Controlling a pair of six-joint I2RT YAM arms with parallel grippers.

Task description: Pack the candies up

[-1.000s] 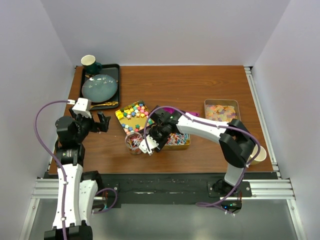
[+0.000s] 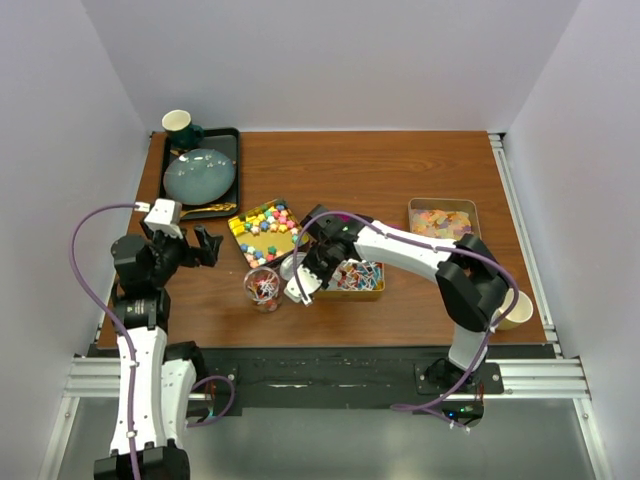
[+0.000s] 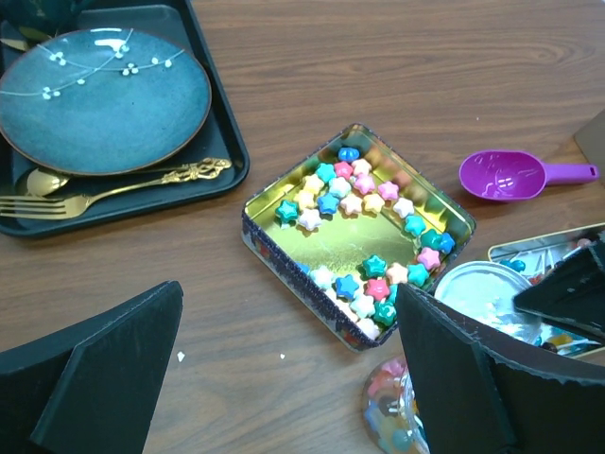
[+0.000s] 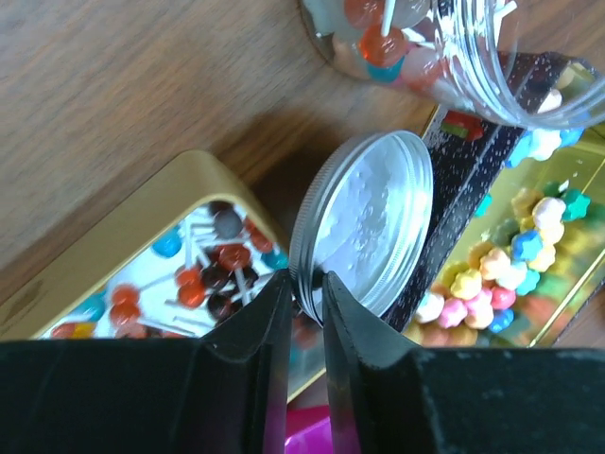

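Observation:
My right gripper is shut on the rim of a round silver-edged lid (image 4: 397, 222), which is tilted on edge between the candy containers. Beside it lies the clear jar (image 2: 263, 288) with lollipops inside; in the right wrist view its open glass mouth (image 4: 515, 71) is uncovered. A gold tin (image 3: 331, 241) holds colourful star candies. The lollipop box (image 2: 357, 278) is right of the lid, partly under my right arm. My left gripper hangs open on the left of the table, nothing between its fingers.
A black tray (image 2: 228, 160) carries a blue plate (image 2: 200, 176) and gold cutlery, with a green mug (image 2: 180, 128) behind. A purple scoop (image 3: 506, 176) lies near the tin. At right are a gummy box (image 2: 443, 222) and a cream cup (image 2: 514, 310). The table's back middle is clear.
The jar has shifted slightly left and forward. My right gripper has turned a little, and the lid now shows beside the jar. My left arm has barely moved.

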